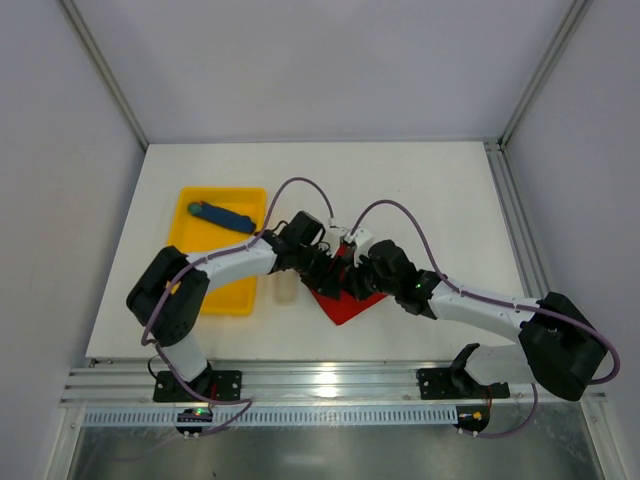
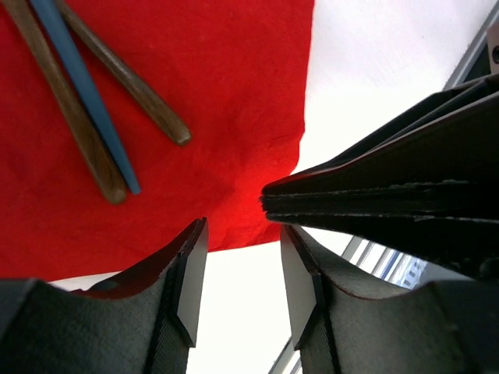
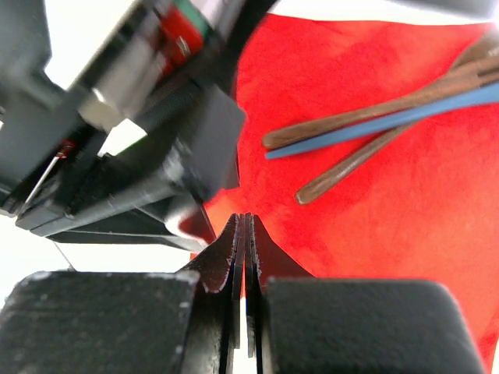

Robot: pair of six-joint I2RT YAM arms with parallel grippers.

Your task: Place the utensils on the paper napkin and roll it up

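The red napkin (image 1: pixel 345 308) lies flat on the white table, partly hidden by both grippers in the top view. Across it rest two brown wooden utensils, one beside a blue utensil and a thinner-looking one slightly apart; they cross farther along in the right wrist view. My left gripper is open over the napkin's edge, nothing between its fingers. My right gripper is shut, its fingertips (image 2: pixel 273 204) above or at the napkin's border; whether cloth is pinched there is not visible.
A yellow tray (image 1: pixel 183 225) with a dark blue item (image 1: pixel 225 217) stands at the left. Between tray and napkin is a pale beige object (image 1: pixel 286 288). The two grippers are very close together. Table space at the back and right is clear.
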